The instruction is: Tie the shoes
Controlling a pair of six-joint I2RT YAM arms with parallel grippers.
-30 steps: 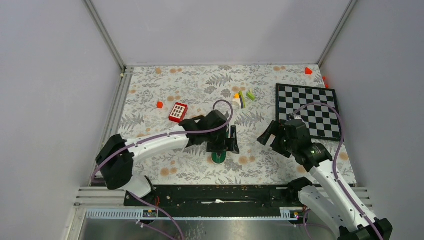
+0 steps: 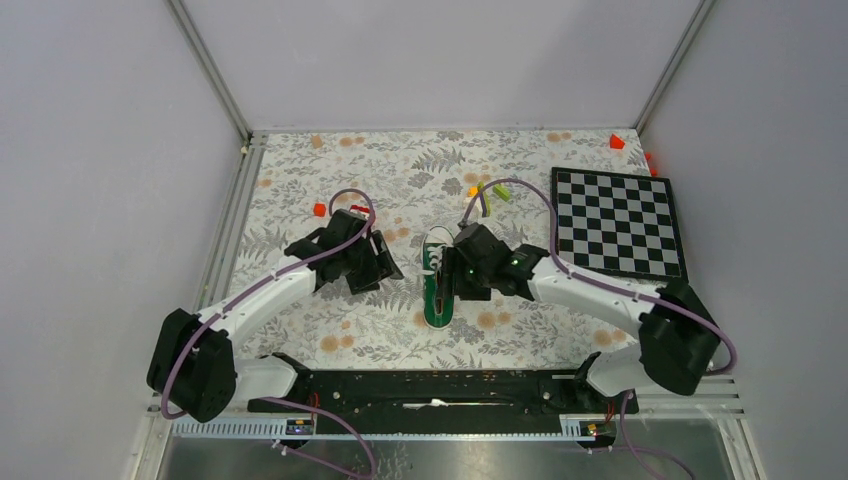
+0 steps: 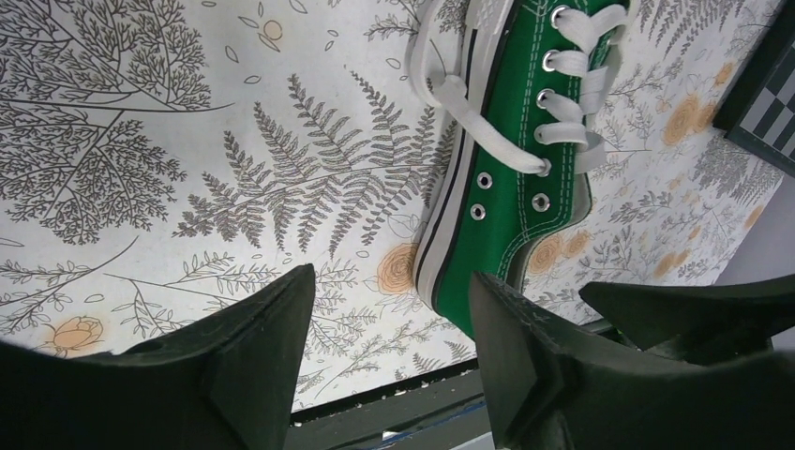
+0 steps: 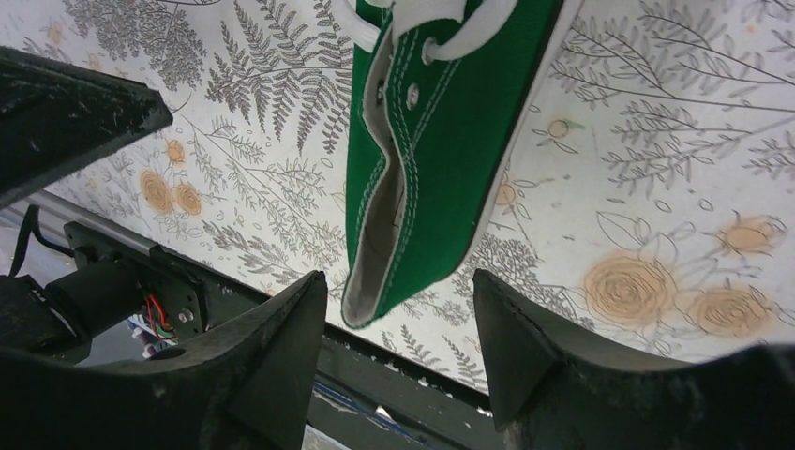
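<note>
A green high-top shoe with white laces lies lengthwise in the middle of the table, toe toward the back. A long lace loop hangs over its side in the left wrist view. My left gripper stands open left of the shoe, nothing between its fingers. My right gripper is over the ankle end of the shoe, open, with the shoe's opening seen beyond its fingertips.
A checkerboard lies at the right. Small coloured objects sit at the back middle, a red cube at the back left. Table around the shoe's left is clear.
My left gripper has moved off the shoe to the left and slightly toward the back. My right gripper has swung in leftward from beside the checkerboard to over the shoe.
</note>
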